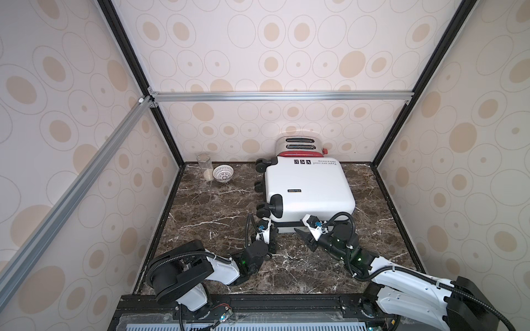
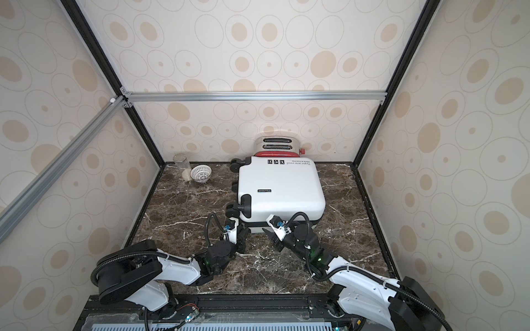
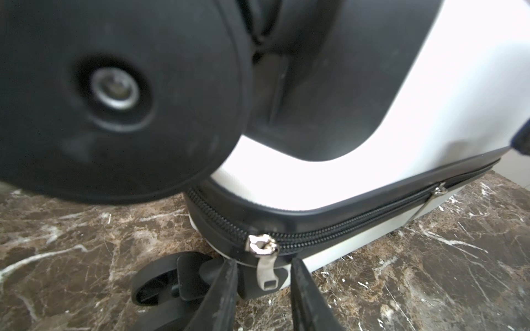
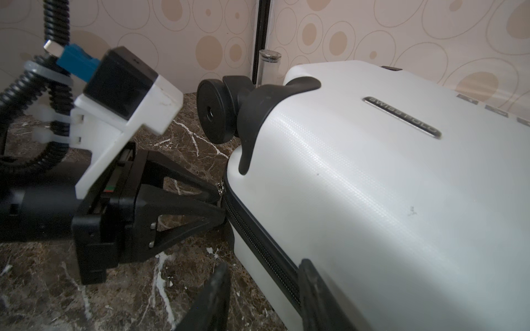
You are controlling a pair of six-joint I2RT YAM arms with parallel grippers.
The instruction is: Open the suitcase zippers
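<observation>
A white hard-shell suitcase (image 1: pixel 309 190) lies flat on the marble counter, its black wheels facing left. Along its lower side runs a black zipper (image 3: pixel 342 229). One silver zipper pull (image 3: pixel 266 270) hangs at the front left corner, and a second pull (image 3: pixel 440 190) shows farther along the zipper. My left gripper is at that corner, its fingers part open on either side of the hanging pull; contact cannot be told. By the suitcase's front side, my right gripper stands open with nothing between its fingers.
A red and silver toaster (image 1: pixel 299 145) stands behind the suitcase. At the back left are a glass jar (image 1: pixel 205 165) and a white basket (image 1: pixel 223 173). A suitcase wheel (image 3: pixel 127 99) fills much of the left wrist view. The counter's right side is free.
</observation>
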